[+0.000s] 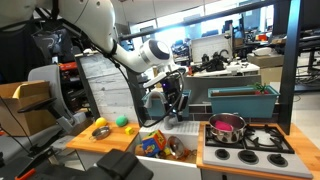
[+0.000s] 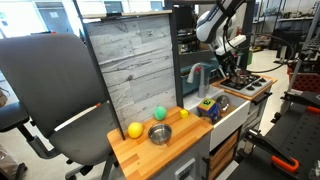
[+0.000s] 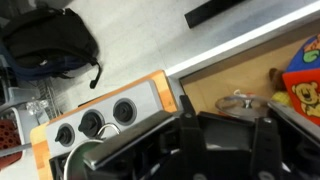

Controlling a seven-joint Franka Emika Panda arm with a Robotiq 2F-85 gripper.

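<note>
My gripper shows dark at the bottom of the wrist view and is shut, with no object visible in it. Below it lies a sink holding a clear lid-like piece (image 3: 240, 102) and a colourful red and blue box (image 3: 305, 78). In exterior view 1 the arm reaches down over the counter, above the sink with its toys (image 1: 172, 150). To its right a pot with something pink in it stands on the stove (image 1: 250, 148). The gripper's tips are too small there to make out.
A silver bowl (image 2: 160, 133) and yellow and green round items lie on the wooden counter (image 2: 170, 155). A teal box (image 1: 243, 103) stands behind the pot. In the wrist view, stove knobs (image 3: 125, 110) are close to the gripper's left.
</note>
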